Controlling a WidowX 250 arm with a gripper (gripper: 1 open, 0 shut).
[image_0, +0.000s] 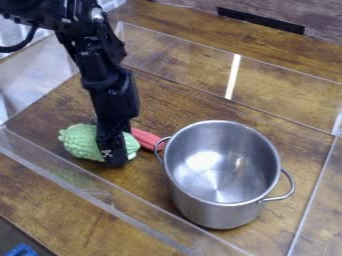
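Note:
My black gripper is lowered over a green, knobbly object on the wooden table, with its fingers down against that object's right part; whether they grip it is hard to see. A red item lies just to the right, partly behind the gripper. A steel pot with two handles stands at the right.
The wooden table is mostly clear behind the pot and to the upper right. Clear panel edges run along the near side and the right. A blue object shows in the bottom left corner.

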